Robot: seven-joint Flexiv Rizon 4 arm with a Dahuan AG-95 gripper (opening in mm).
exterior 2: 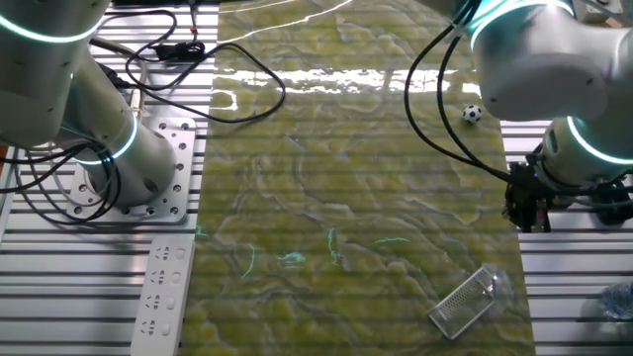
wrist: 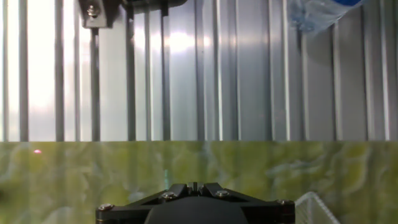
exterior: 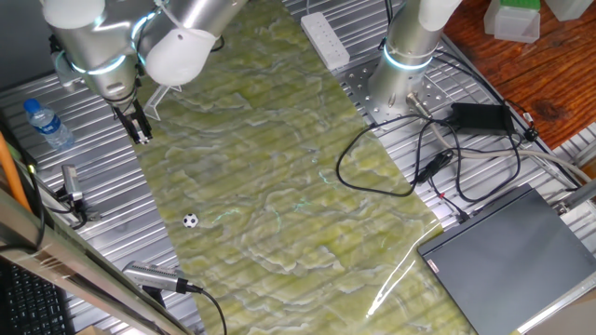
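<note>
My gripper (exterior: 143, 140) hangs over the left edge of the green marbled sheet (exterior: 279, 140) in exterior view 1. In the wrist view its fingers (wrist: 189, 190) meet at the bottom centre, so it looks shut, and nothing shows between them. A small black-and-white football (exterior: 190, 221) rests on the sheet near the same edge, apart from the gripper; exterior view 2 has the ball (exterior 2: 472, 114) at the upper right. The flat grater (exterior 2: 463, 303) lies on the sheet at the lower right there. Part of its pale frame (wrist: 314, 208) enters the wrist view.
A water bottle (exterior: 48, 125) stands on the ribbed metal table left of the sheet. Camera mounts (exterior: 156, 276) stand at the lower left. A power strip (exterior: 325, 40), looping black cable (exterior: 377, 193) and laptop (exterior: 517, 265) lie along the right. Mid-sheet is clear.
</note>
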